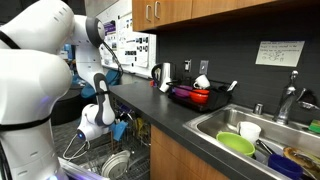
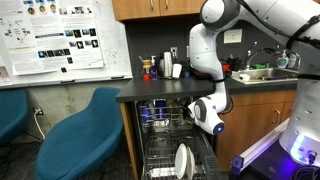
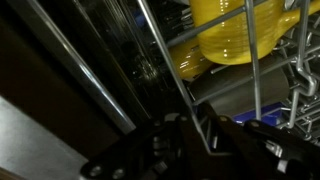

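Observation:
Low in the open dishwasher, my gripper is at the edge of the upper wire rack (image 2: pixel 160 122). In the wrist view its dark fingers are shut on a thin metal rack wire (image 3: pixel 158 42), which runs down between them. Just beyond the wire, a yellow cup (image 3: pixel 225 38) lies in the rack. From the outside views the white wrist (image 2: pixel 207 113) hangs below counter height, and the fingertips are too small to make out there.
White plates (image 2: pixel 183 160) stand in the lower rack under the arm. The dark countertop (image 1: pixel 170 112) runs above the dishwasher, beside the wooden cabinet (image 1: pixel 180 155). A blue armchair (image 2: pixel 75 130) stands to the left. Red bowls (image 1: pixel 193 96) and the sink (image 1: pixel 210 124) are up on the counter.

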